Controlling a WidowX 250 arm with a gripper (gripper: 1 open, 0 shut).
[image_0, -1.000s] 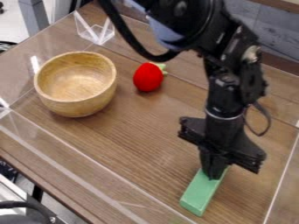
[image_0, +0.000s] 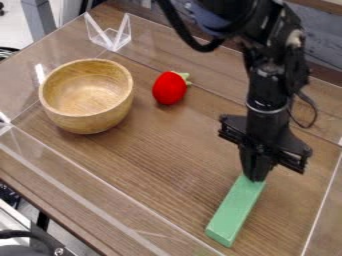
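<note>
A green rectangular block (image_0: 235, 210) lies on the wooden table (image_0: 120, 190) at the lower right. My gripper (image_0: 263, 158) hangs from the black arm just over the block's upper end, its fingers pointing down. Whether it touches the block, and how far it is open, is unclear.
A wooden bowl (image_0: 86, 99) sits at the left, with a red tomato-like object (image_0: 170, 89) to its upper right. A clear plastic item (image_0: 110, 32) stands at the back left. The lower middle and left of the table are clear.
Since a second ago the gripper has moved up, away from the middle of the green block toward and above its upper end. The block looks unmoved.
</note>
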